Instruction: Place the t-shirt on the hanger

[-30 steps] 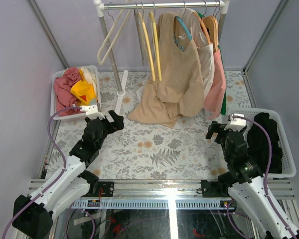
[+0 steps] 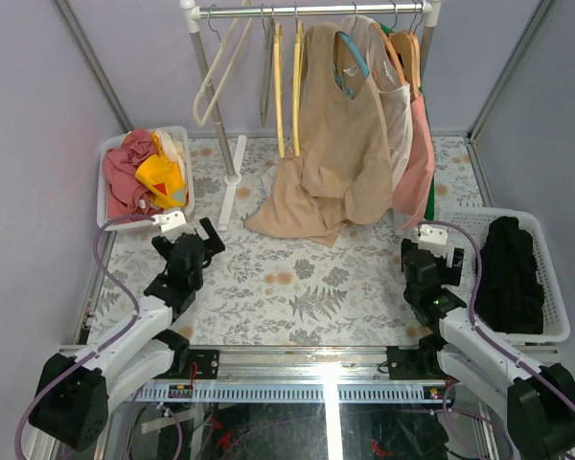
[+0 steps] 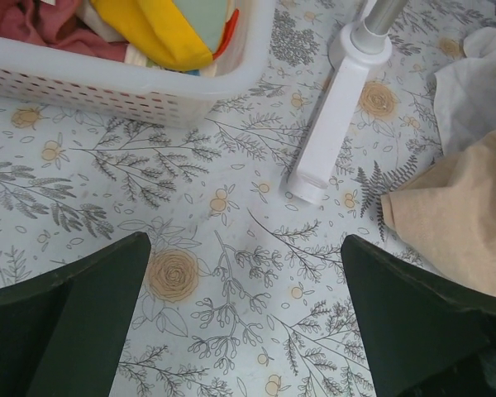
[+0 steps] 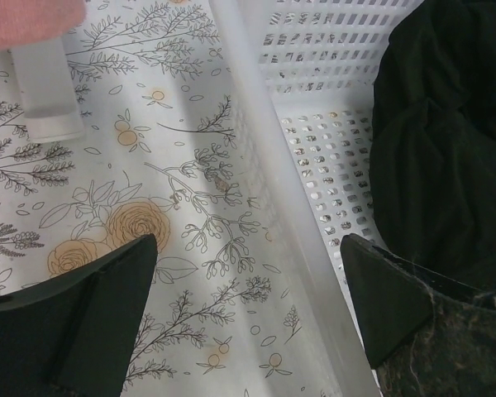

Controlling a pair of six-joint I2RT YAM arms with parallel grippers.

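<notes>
Hangers hang on the rail at the top view's upper middle: a cream one (image 2: 207,91), two yellow ones (image 2: 297,86) and others holding garments, among them a beige top (image 2: 340,163). Loose clothes (image 2: 134,177) fill the left basket; dark fabric (image 2: 506,278) lies in the right basket. My left gripper (image 2: 192,245) is open above the floor just below the left basket, empty between its fingers. My right gripper (image 2: 431,257) is open beside the right basket's rim, also empty; that rim (image 4: 289,198) runs between its fingers in the right wrist view.
The white stand foot (image 3: 322,141) stands right of the left basket. Beige cloth drapes onto the patterned floor (image 2: 297,297), whose front middle is clear. A pink garment (image 2: 412,182) hangs above the right stand foot (image 4: 45,99).
The right arm has shifted and straightened, its gripper turning slightly. The left arm has drawn back a little. The empty hangers have swung slightly.
</notes>
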